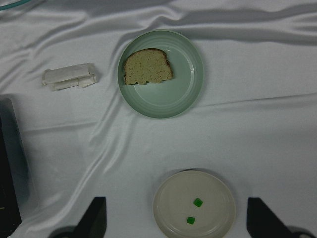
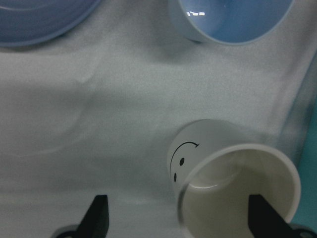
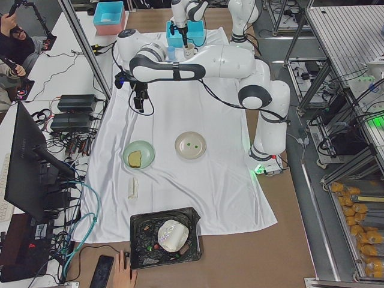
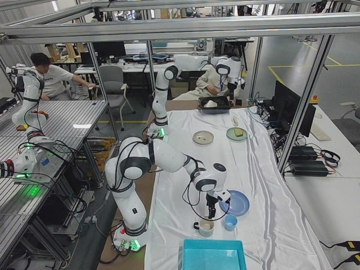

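A slice of bread (image 1: pixel 147 68) lies on a green plate (image 1: pixel 181 93), beside a folded white wrapper (image 1: pixel 69 77). A beige plate (image 1: pixel 173 208) holds green pieces. My left gripper stands open high above these, nothing between its fingers. My right gripper is open over a white mug with a smiley face (image 2: pixel 195 136), one finger over the mug's mouth. A blue cup (image 2: pixel 230 34) and a blue plate (image 2: pixel 39 29) lie near it.
A black tray (image 3: pixel 137 240) with assorted items stands at one end of the cloth; a turquoise bin (image 4: pixel 212 247) at the other. The middle cloth is mostly clear. A hand (image 3: pixel 123 276) shows at the near edge.
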